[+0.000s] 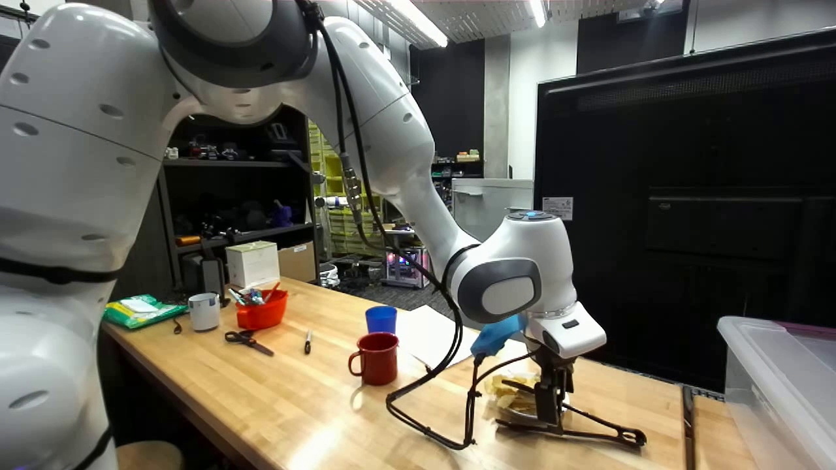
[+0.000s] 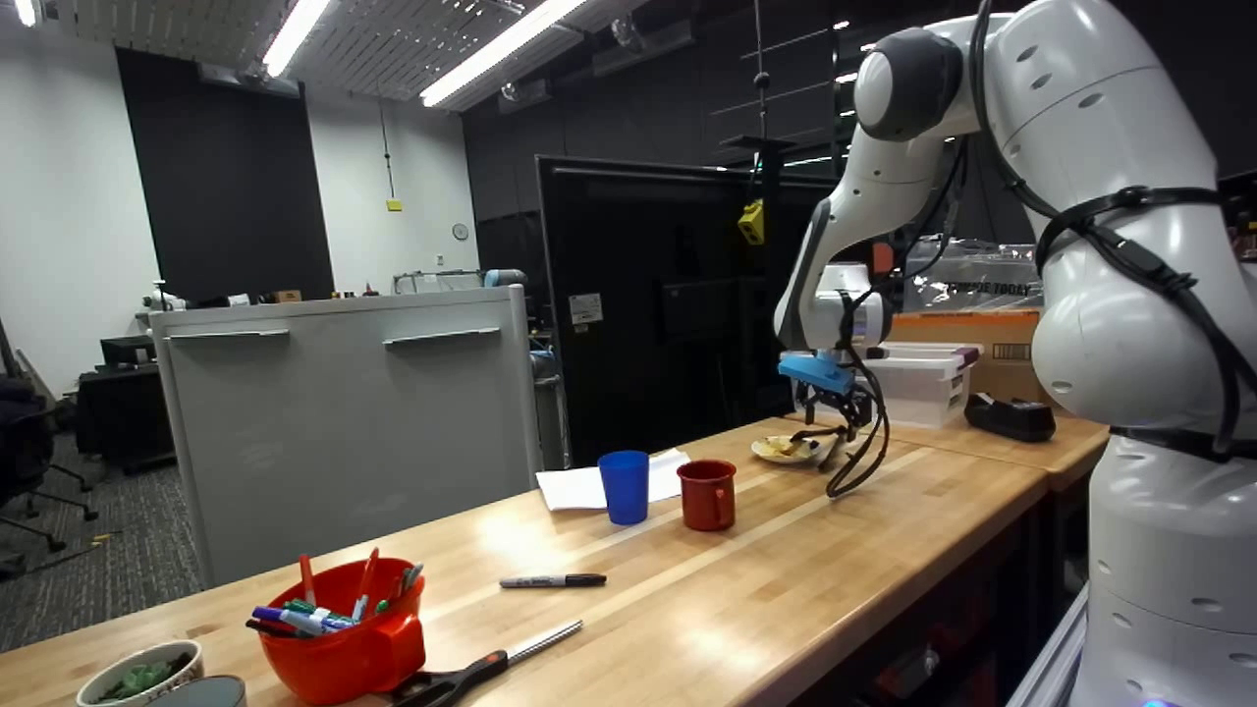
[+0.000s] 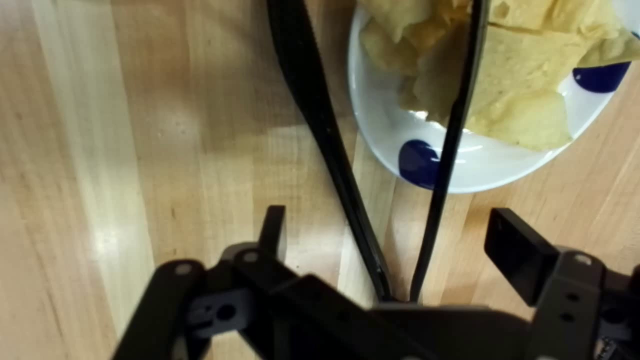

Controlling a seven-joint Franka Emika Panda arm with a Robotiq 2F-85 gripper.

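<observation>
Black tongs lie partly on the table, one arm resting across a white plate with dark blue spots. Yellow chips fill that plate. My gripper is open, one finger on each side of the tongs' lower part, and nothing is clasped. In exterior view 1 the gripper is low at the table beside the plate, with the tongs reaching out to its right. The gripper's own body hides the tongs' joined end in the wrist view.
A red mug and a blue cup stand left of the plate, with white paper behind. Farther left are a marker, scissors and a red pen container. A clear bin stands at the right.
</observation>
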